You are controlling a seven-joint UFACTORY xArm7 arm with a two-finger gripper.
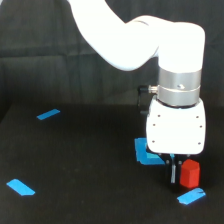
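A red block (190, 174) rests on the dark table at the lower right of the camera view. My gripper (177, 168) points straight down with its dark fingers low, right by the block's left side. The fingers are small and dark against the table, and part of them may be hidden by the block. Whether they are apart or together, or touch the block, I cannot tell.
Behind the gripper lies a blue patch (146, 153), partly covered by the hand. Strips of blue tape lie in front of the block (191, 196), at the front left (20, 187) and at the back left (48, 114). The table's middle is bare.
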